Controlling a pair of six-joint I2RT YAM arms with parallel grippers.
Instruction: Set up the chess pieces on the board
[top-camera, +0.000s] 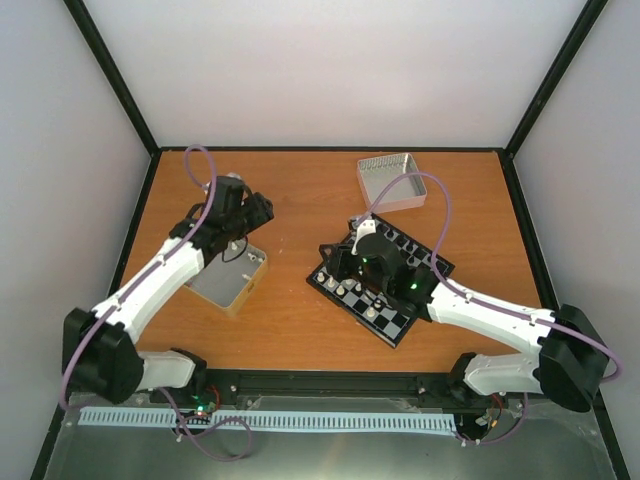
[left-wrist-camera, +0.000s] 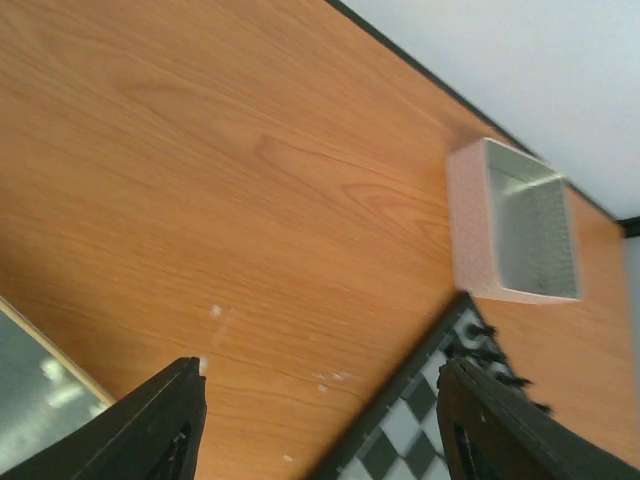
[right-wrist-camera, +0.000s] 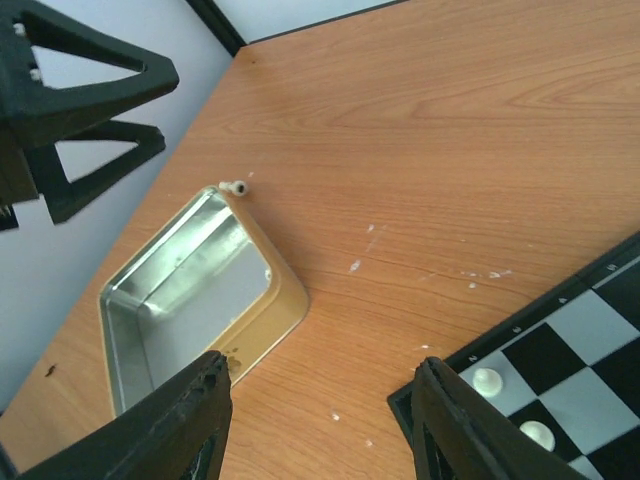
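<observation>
The chessboard (top-camera: 390, 330) lies right of centre, white pieces (right-wrist-camera: 487, 381) on its near squares and dark pieces (left-wrist-camera: 485, 355) along the far side. My left gripper is raised over the left side, above the yellow box (right-wrist-camera: 270, 320), which holds a few light pieces; its fingers stand apart with nothing seen between them. My right gripper hangs over the board's left part, pointing toward that box, fingers apart and empty. A small white piece (right-wrist-camera: 236, 187) shows by the box's corner.
A pale pink bin (top-camera: 390, 200) with a metal interior stands at the back right. The wooden table is clear between the yellow box and the board and along the front.
</observation>
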